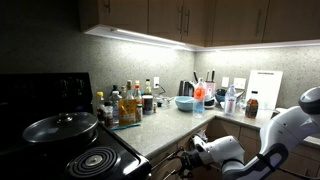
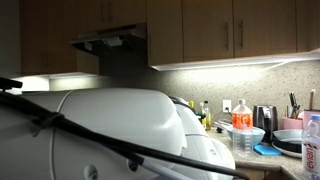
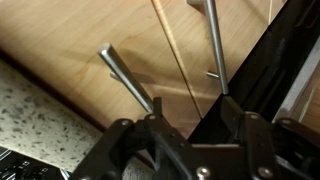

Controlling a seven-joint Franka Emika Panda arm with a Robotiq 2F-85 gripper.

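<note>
Light wood cabinet fronts fill much of the wrist view, with a dark seam between two panels. One metal bar handle slants towards the left finger of my gripper; a second bar handle reaches down close to the right finger. The fingers stand apart, and wood shows in the gap between them. Whether either finger touches a handle, I cannot tell. In exterior view 1 the gripper is low, in front of the cabinets below the counter edge; the second exterior view does not show it.
A speckled counter edge runs close on the gripper's left. The stove with a lidded pan stands left in exterior view 1. Several bottles, a blue bowl and a large bottle stand on the counter.
</note>
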